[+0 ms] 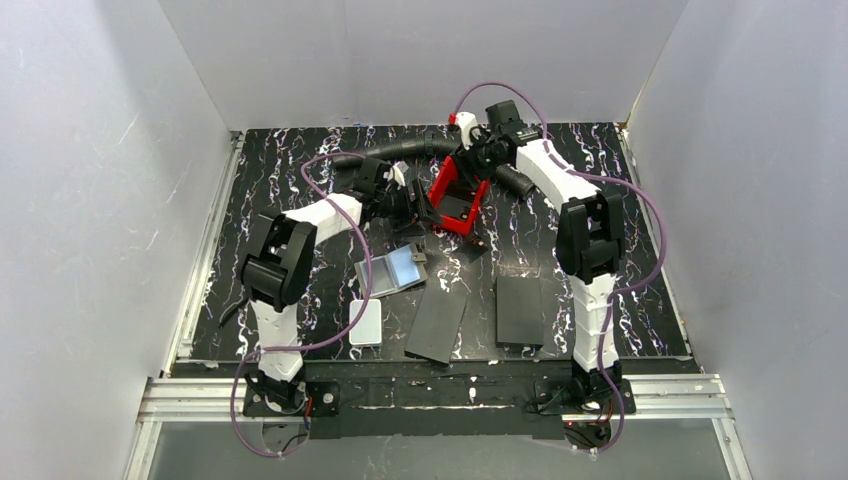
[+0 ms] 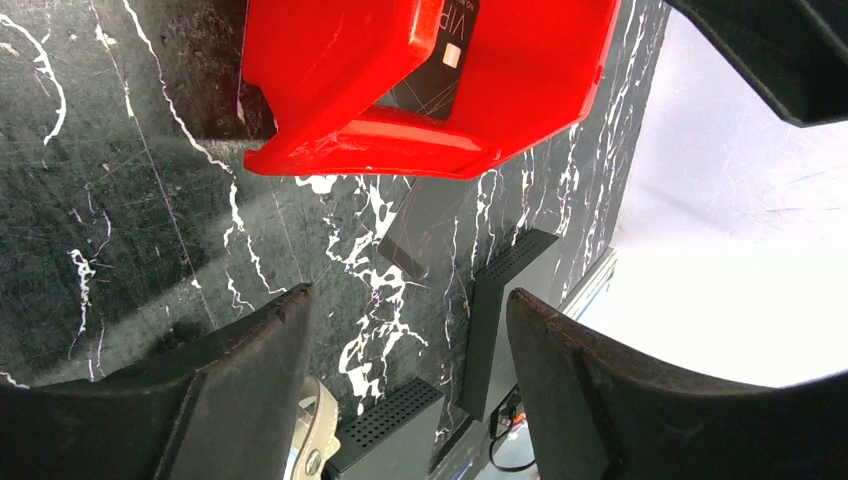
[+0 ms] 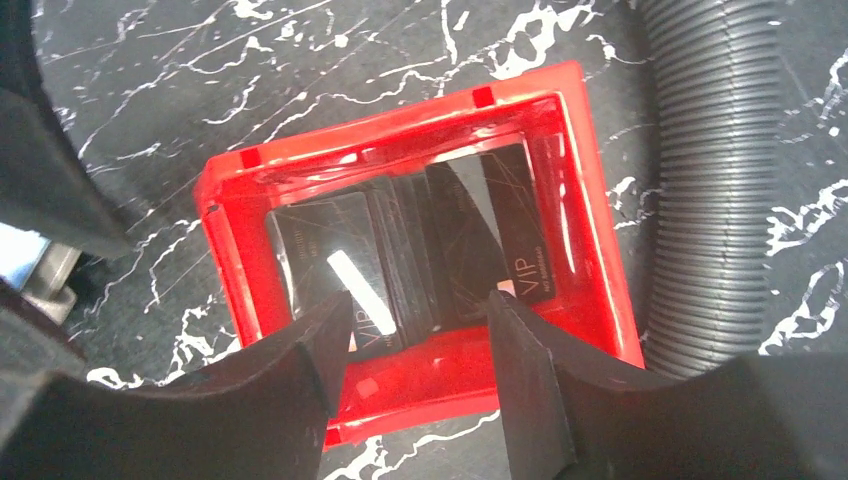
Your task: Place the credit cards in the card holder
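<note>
Black VIP cards (image 3: 480, 230) lie inside the red tray (image 1: 437, 187), side by side at its bottom. Another dark card (image 2: 430, 225) rests on the marble table, just in front of the tray. The card holder (image 1: 390, 270) is spread open, grey and light blue, left of that card. My left gripper hangs at the tray's left side, fingers apart and nothing between them. Over the tray's back part is my right gripper, also open and empty, its fingertips in front of the cards in the right wrist view.
A ribbed black hose (image 3: 710, 180) runs behind the tray. In front lie dark flat boxes (image 1: 437, 322) and a white box (image 1: 365, 323). Both grippers are close together at the tray. The table's right side is clear.
</note>
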